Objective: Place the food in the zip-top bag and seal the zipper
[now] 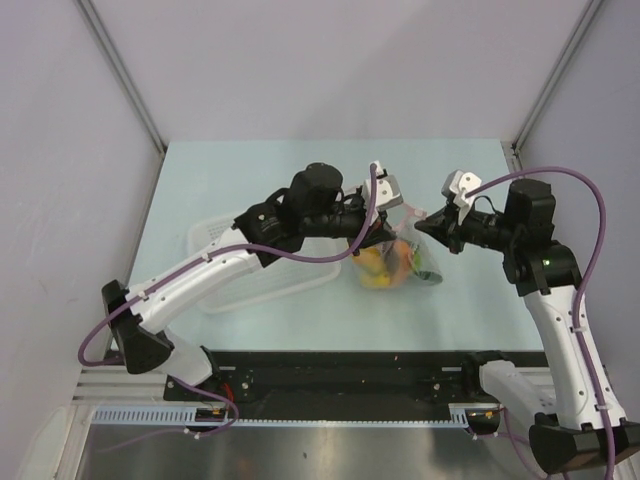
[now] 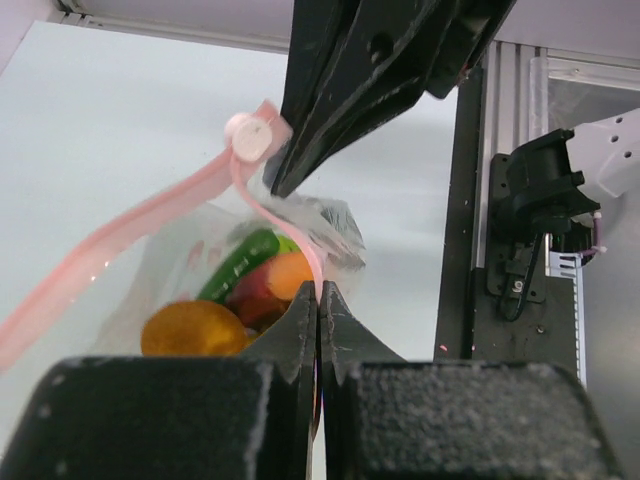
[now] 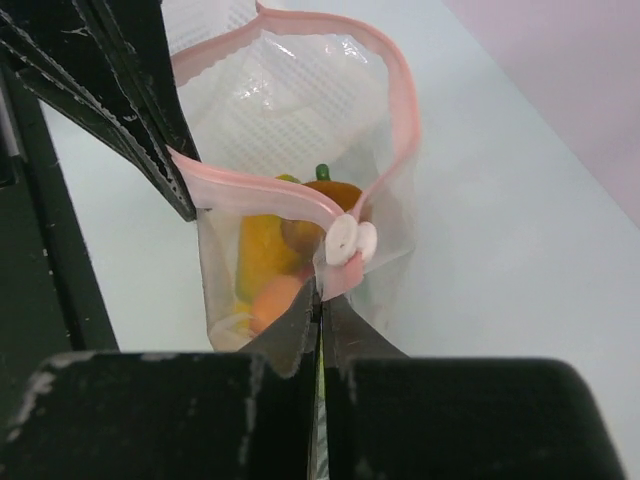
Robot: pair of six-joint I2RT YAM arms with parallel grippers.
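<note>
A clear zip top bag (image 1: 385, 270) with a pink zipper rim (image 3: 400, 100) and white slider (image 3: 341, 238) hangs in the air from both grippers with several pieces of colourful food (image 2: 190, 328) inside, orange, yellow and green. My left gripper (image 1: 368, 240) is shut on the thin zipper rim at one side. My right gripper (image 1: 435, 225) is shut at the bag's other top corner, just below the slider, with the pink tab at its fingertips. The bag's mouth is open between them.
An empty white tray (image 1: 260, 295) lies on the left of the pale table (image 1: 220, 170). The table's back and front right are clear; its front edge borders a dark rail.
</note>
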